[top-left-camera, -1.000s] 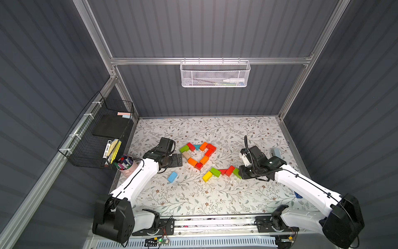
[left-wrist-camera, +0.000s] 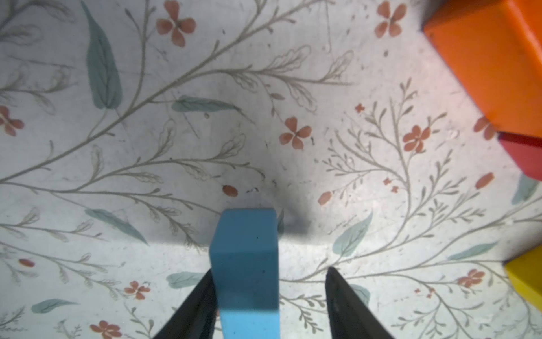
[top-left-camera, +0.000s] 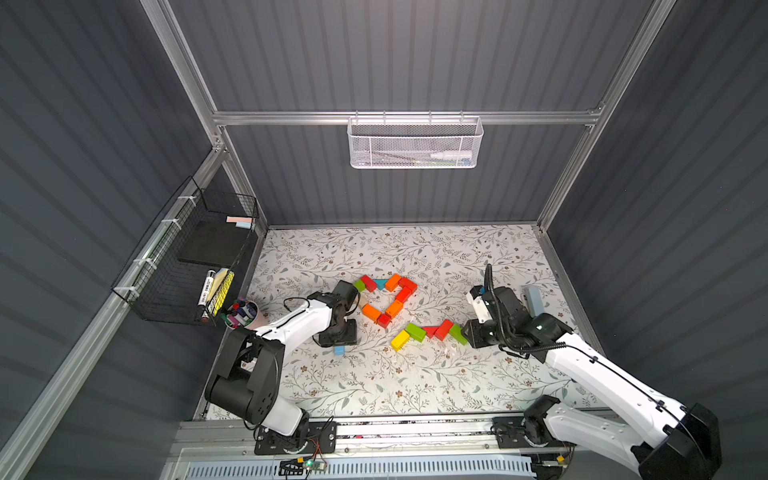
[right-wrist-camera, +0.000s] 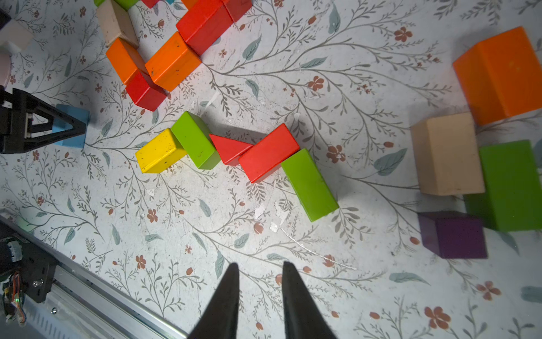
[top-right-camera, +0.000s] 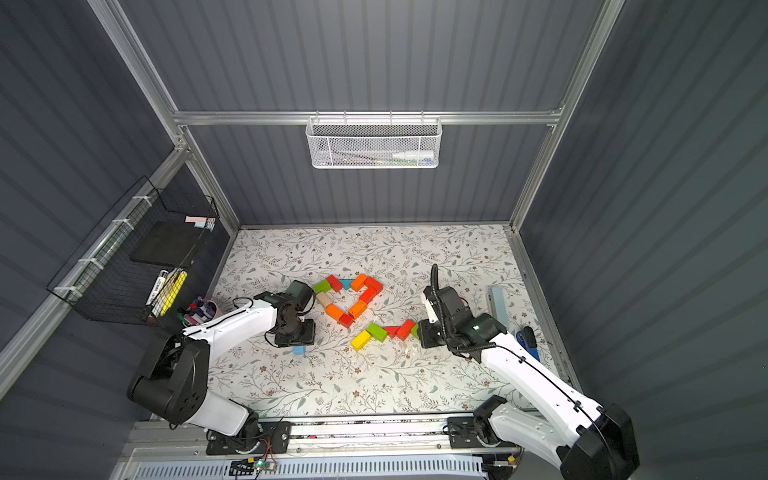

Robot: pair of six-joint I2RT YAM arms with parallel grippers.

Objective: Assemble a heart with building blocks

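A blue block [left-wrist-camera: 248, 254] lies on the patterned table between the parted fingers of my left gripper. In the left wrist view the left finger [left-wrist-camera: 198, 305] is right beside the block, while a gap separates the block from the right finger. Orange, red, green, teal and pale wood blocks form a partial outline, including an orange block [right-wrist-camera: 172, 62] and a red block [right-wrist-camera: 204, 25]. In front of it runs a row with a yellow block [right-wrist-camera: 158, 152], a red triangle [right-wrist-camera: 230, 148] and a green block [right-wrist-camera: 309, 185]. My right gripper hangs open and empty nearby.
Loose blocks lie to the right: orange [right-wrist-camera: 498, 76], pale wood [right-wrist-camera: 450, 155], green [right-wrist-camera: 511, 186] and purple [right-wrist-camera: 454, 236]. A pen cup [top-left-camera: 249, 316] stands at the left edge. Bare table stretches along the front and back.
My left gripper has come forward and down over the blue block, which now shows turned and a little further right. The right arm has shifted slightly to the right.
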